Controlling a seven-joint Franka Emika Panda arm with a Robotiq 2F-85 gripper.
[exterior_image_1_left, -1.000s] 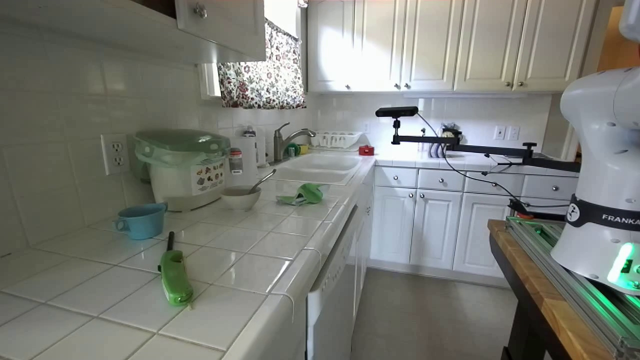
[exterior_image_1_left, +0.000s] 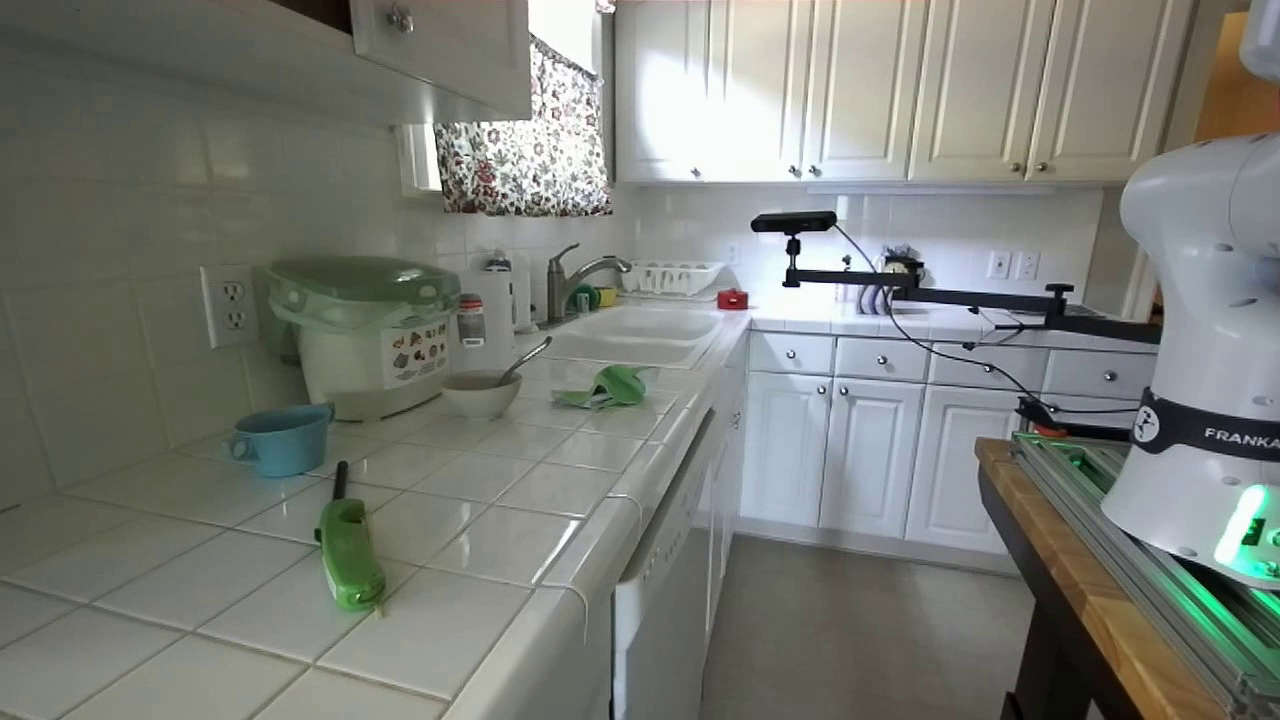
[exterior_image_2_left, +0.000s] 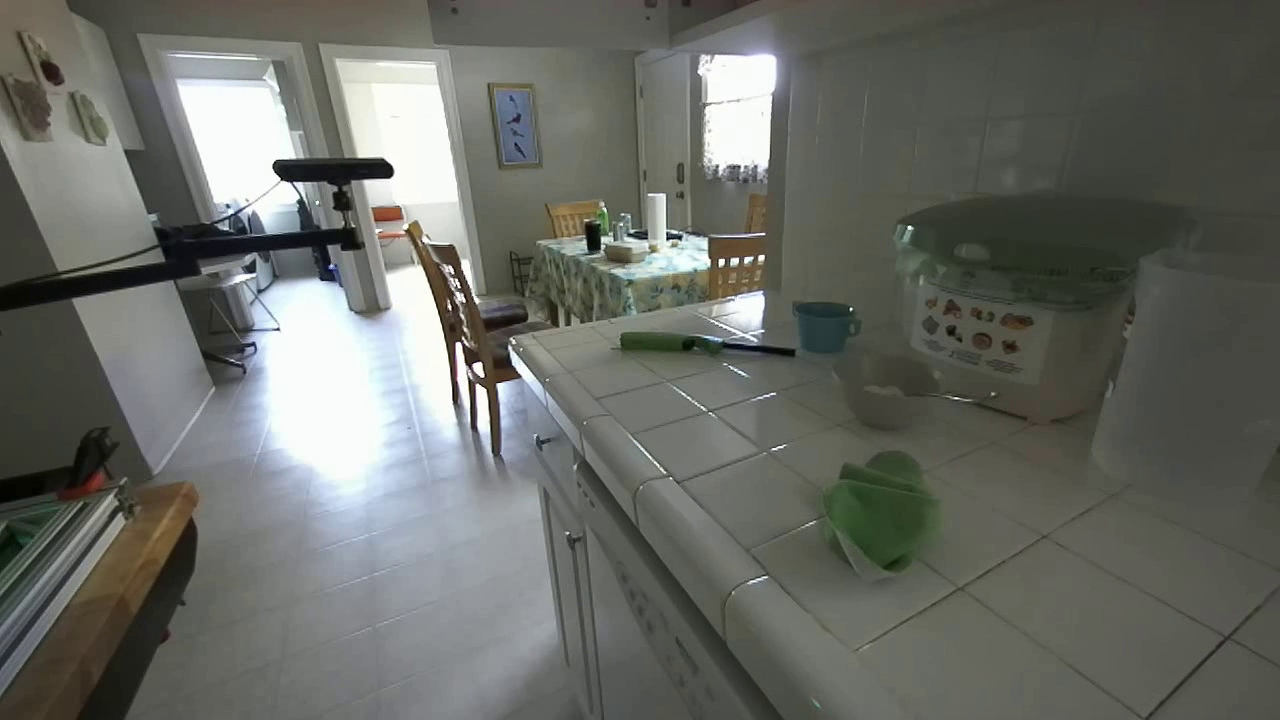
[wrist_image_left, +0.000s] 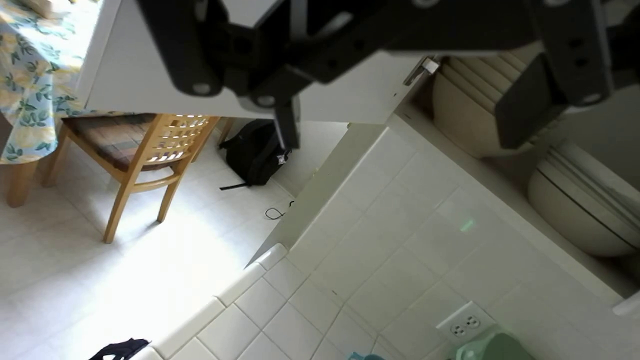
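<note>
My gripper is open in the wrist view, with its two dark fingers wide apart and nothing held between them. Behind it, a white cabinet door (wrist_image_left: 354, 90) stands swung out, a metal hinge (wrist_image_left: 423, 71) at its edge. Stacked bowls (wrist_image_left: 471, 114) sit inside the open cabinet, partly covered by one finger. More nested bowls (wrist_image_left: 582, 204) rest farther along that shelf. Neither exterior view includes the gripper; exterior view 1 shows only the arm's white base (exterior_image_1_left: 1200, 360) at the right. Distance from the fingers to the door or bowls is hard to judge.
On the tiled counter are a blue cup (exterior_image_1_left: 288, 442), a green lighter (exterior_image_1_left: 350, 554), a small bowl (exterior_image_1_left: 482, 394) with a spoon, a green cloth (exterior_image_1_left: 614, 386) and a lidded bin (exterior_image_1_left: 372, 348). The upper cabinet (exterior_image_1_left: 264, 60) overhangs them. Clear tiles lie near the counter's front edge.
</note>
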